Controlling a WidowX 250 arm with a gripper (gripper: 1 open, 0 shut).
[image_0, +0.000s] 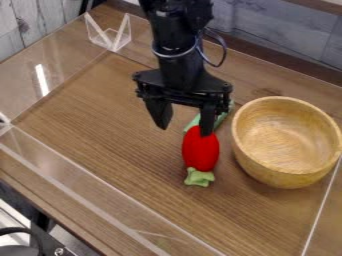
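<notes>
The black robot arm reaches down from the top centre, its gripper (186, 111) hanging open above and left of a red oval object (201, 150) with pale green ends. A pale green piece (199, 178) shows at its lower end; another green thing (214, 121) is partly hidden behind the gripper. A yellow bowl (282, 164) sits to the right.
The wooden table (94, 170) is mostly clear on the left and front. A white wire-like holder (107, 32) stands at the back left, and a black cable lies at the lower left corner.
</notes>
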